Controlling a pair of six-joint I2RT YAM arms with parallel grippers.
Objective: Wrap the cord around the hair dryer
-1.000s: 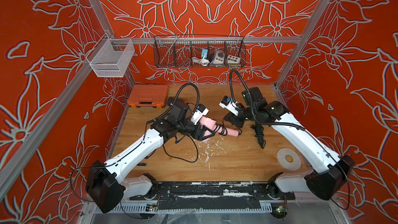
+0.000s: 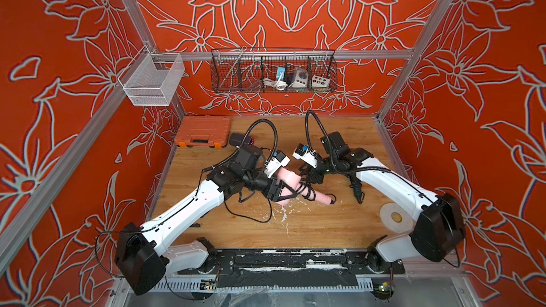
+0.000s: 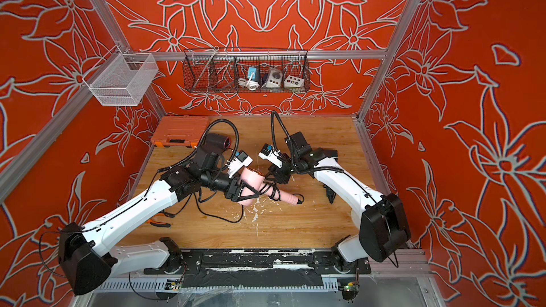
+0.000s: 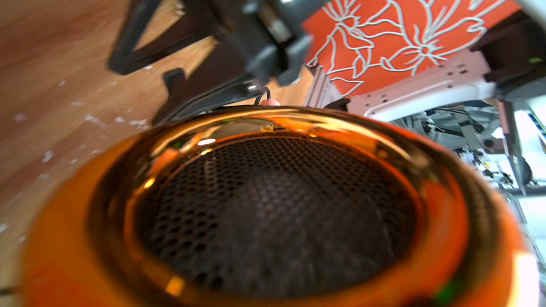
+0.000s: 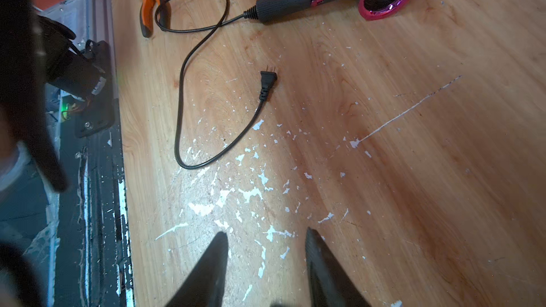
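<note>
My left gripper (image 2: 275, 188) is shut on a pink hair dryer (image 2: 290, 178), its black cord (image 3: 272, 192) coiled round the handle, which points right. The dryer's gold-rimmed end (image 4: 273, 221) fills much of the left wrist view. My right gripper is just above and behind the pink dryer in the top views; in the right wrist view its blurred fingers stand apart over bare tabletop, with nothing seen between them.
A dark hair dryer (image 5: 301, 0) with a loose cord and plug (image 5: 267, 82) lies on the table, near pliers (image 5: 148, 11). An orange case (image 2: 202, 130) is at back left. A white disc (image 2: 392, 216) and a dark object (image 2: 357, 187) lie at right.
Over the last second my right gripper moved leftward, closer to the pink dryer. The pink dryer in my left gripper shifted a little, most recently to the right.
</note>
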